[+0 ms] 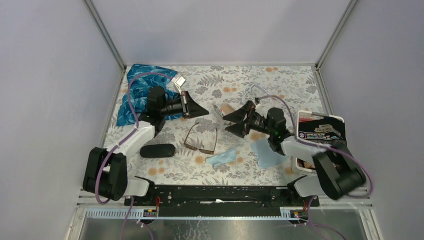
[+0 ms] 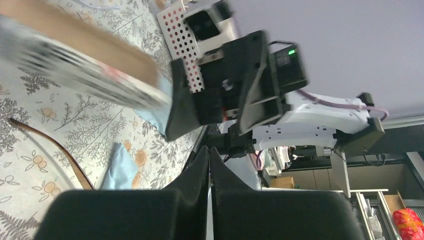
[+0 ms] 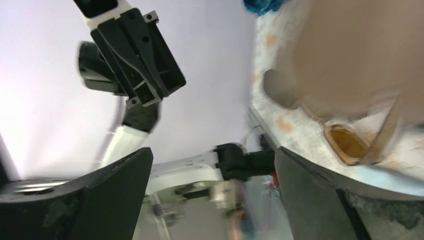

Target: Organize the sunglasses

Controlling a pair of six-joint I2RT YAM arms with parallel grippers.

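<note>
A brown case [image 1: 226, 108] with a white, red-marked edge is beside my right gripper [image 1: 227, 123], whose fingers are apart. It is motion-blurred in both wrist views, as the brown case [image 2: 115, 50] at the upper left and the brown surface [image 3: 350, 55] at the right; no grip on it shows. My left gripper is shut, nothing between its fingers, left of the case in the top view. Brown-framed sunglasses [image 1: 201, 150] lie unfolded on the patterned table. A closed black case [image 1: 157, 151] rests to their left. Clear-looking glasses [image 1: 248, 90] lie at the back, partly hidden.
Blue cloths [image 1: 221, 157] lie towards the front. A blue plastic bag [image 1: 132, 102] covers the back left. The white basket [image 1: 343, 119] with dark packets stands at the right, partly behind my right arm. The back middle is clear.
</note>
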